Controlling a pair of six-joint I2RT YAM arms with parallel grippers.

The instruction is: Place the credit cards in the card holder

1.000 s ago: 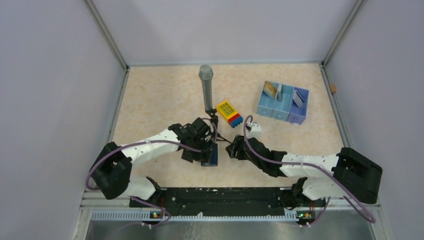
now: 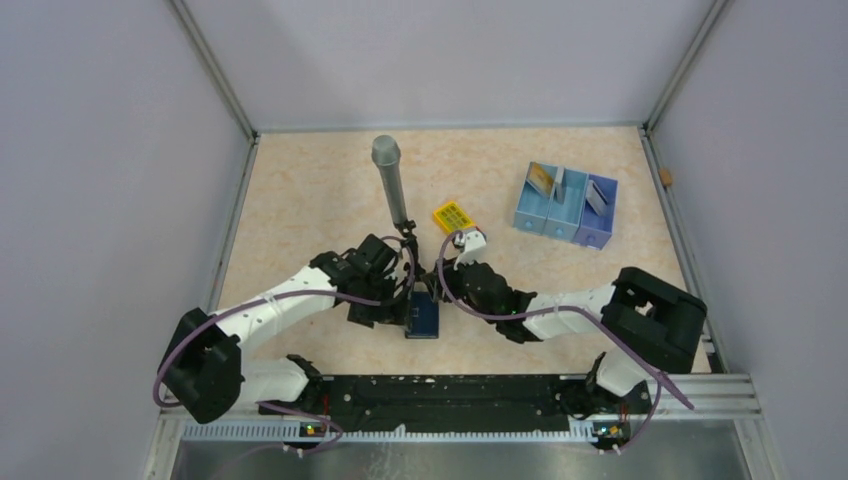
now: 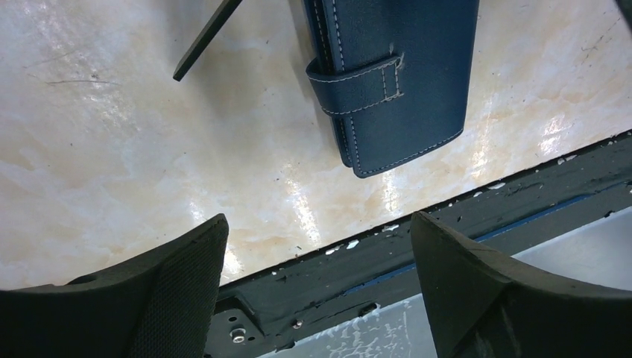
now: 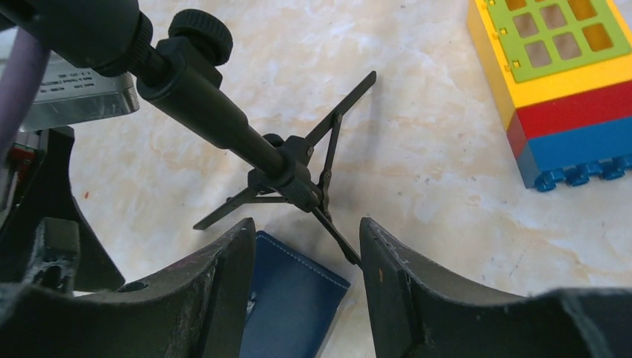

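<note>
The dark blue card holder (image 2: 424, 320) lies on the table near its front edge, between the two arms. In the left wrist view the holder (image 3: 402, 82) looks closed, its strap across one side. My left gripper is open, clear of the holder, with nothing between its fingers. From the right, my open right gripper hovers over the holder's far end (image 4: 298, 298); a thin leg of the stand runs close to its right finger. Flat card-like pieces (image 2: 597, 198) stand in the divided box at the back right; whether they are credit cards I cannot tell.
A microphone stand (image 2: 394, 185) on a tripod base (image 4: 294, 171) rises just behind the holder. Right of it lies a yellow, red and blue toy block (image 2: 453, 216). The blue and purple box (image 2: 560, 232) stands farther right. Table space at the far left is free.
My right gripper has moved left, up to the holder and stand. The microphone's head has shifted left. The left gripper has moved slightly left, and the holder sits a little nearer the front.
</note>
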